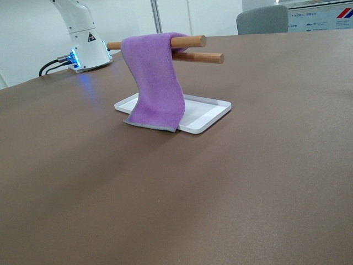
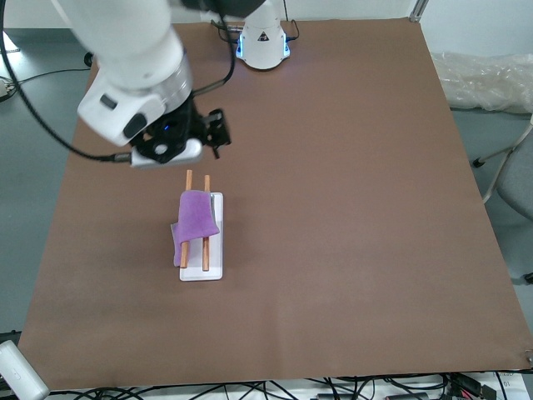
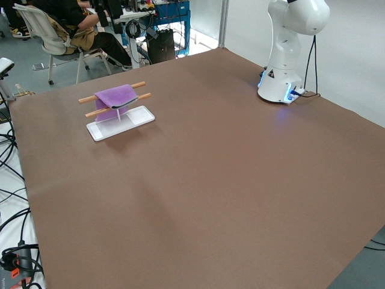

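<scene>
A purple cloth (image 2: 196, 217) drapes over two horizontal wooden rods (image 1: 198, 58) above a white rectangular tray (image 3: 129, 120). In the top view the cloth hangs down one side onto the tray. My gripper (image 2: 216, 142), a black mount on the white arm, is in the left view above and behind the rack, higher up in the picture than the rods' far ends; its fingers are too small and angled to show their state. The top view does not show it; the right view shows only its tips, at the top edge.
My arm's white base (image 2: 262, 46) stands at the table's far edge. The brown table (image 2: 350, 208) is otherwise bare. Cables run along the near edge in the left view.
</scene>
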